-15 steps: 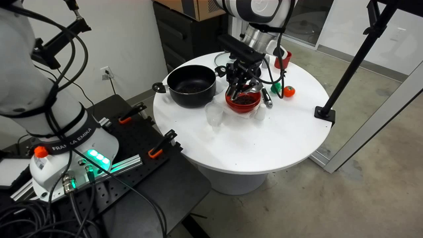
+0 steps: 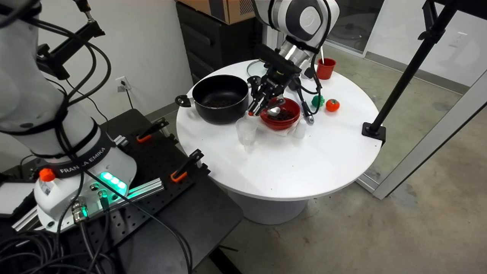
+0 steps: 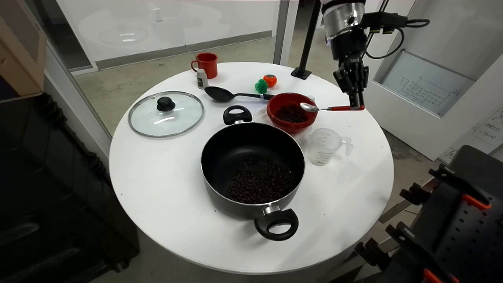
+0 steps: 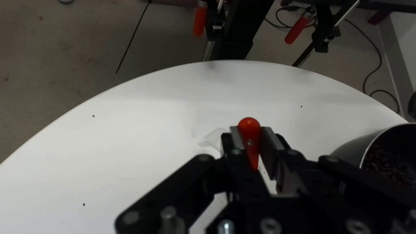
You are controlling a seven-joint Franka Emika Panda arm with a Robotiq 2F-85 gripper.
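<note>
My gripper (image 3: 357, 104) is shut on the red handle (image 4: 249, 134) of a spoon, whose round end pokes up between the fingers in the wrist view. The spoon's metal bowl (image 3: 309, 107) lies over the right rim of a red bowl (image 3: 277, 118) in exterior view 2. Dark beans (image 3: 291, 113) lie inside that bowl. A black pot (image 3: 221, 210) holds more dark beans (image 3: 261, 181). Between pot and gripper side stands a clear measuring cup (image 3: 324, 147), mostly hidden behind the fingers in the wrist view.
A glass lid (image 3: 181, 120), a black ladle (image 3: 220, 94), a red mug (image 3: 207, 65), a small shaker (image 3: 201, 79), a tomato (image 3: 270, 80) and a green pepper-like item (image 3: 261, 86) occupy the far side. The white table's (image 2: 292, 169) front is clear.
My gripper has moved from over the red bowl toward the measuring cup and lower in the picture. The spoon's metal end has shifted the same way. Bowl, cup and pot look unmoved.
</note>
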